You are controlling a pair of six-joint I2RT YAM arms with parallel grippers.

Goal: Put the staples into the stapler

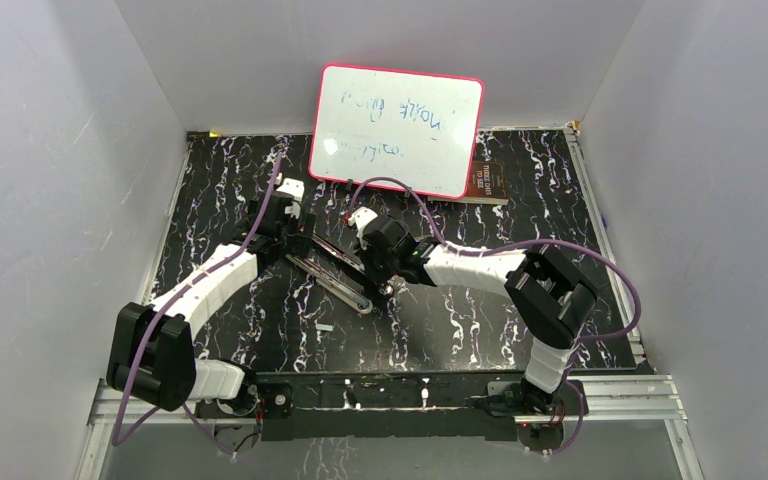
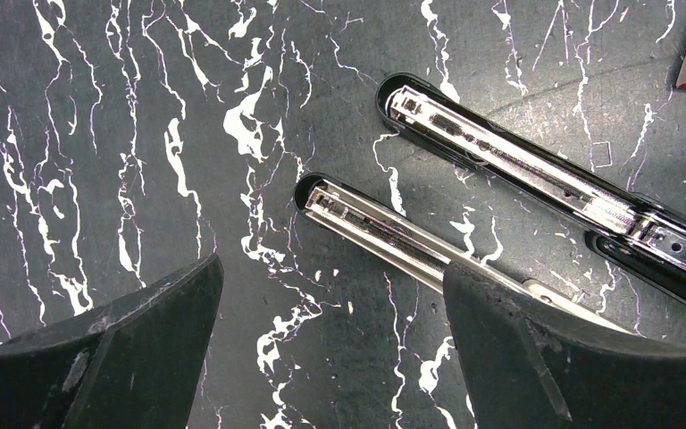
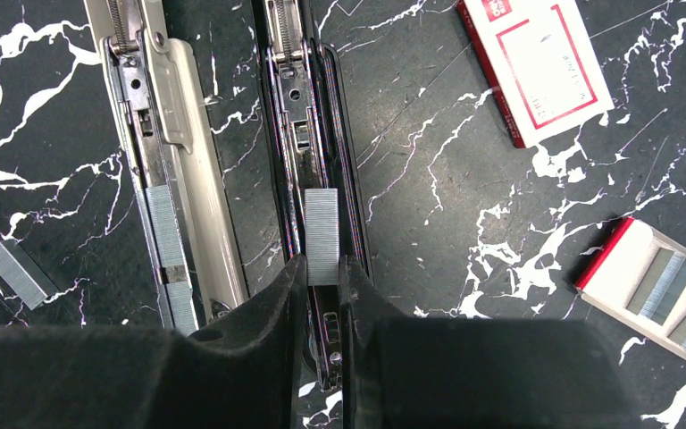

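A black stapler (image 3: 350, 192) lies opened out flat, its metal channel exposed. My right gripper is shut on a grey strip of staples (image 3: 322, 228), directly over that channel and roughly in line with it; whether the strip touches the channel floor I cannot tell. Beside it lies a cream stapler (image 3: 204, 188), also opened, with staples (image 3: 163, 223) in its channel. My left gripper is open and empty above the cream stapler's far end, one finger (image 2: 491, 331) covering part of that stapler in the left wrist view.
A loose staple strip (image 3: 20, 273) rests on the marble table in front of the cream stapler. To the right are a closed white-and-red box (image 3: 540, 67) and an open box (image 3: 625, 299) holding staple strips. Behind stand a whiteboard (image 1: 400, 120) and a book (image 1: 488, 180).
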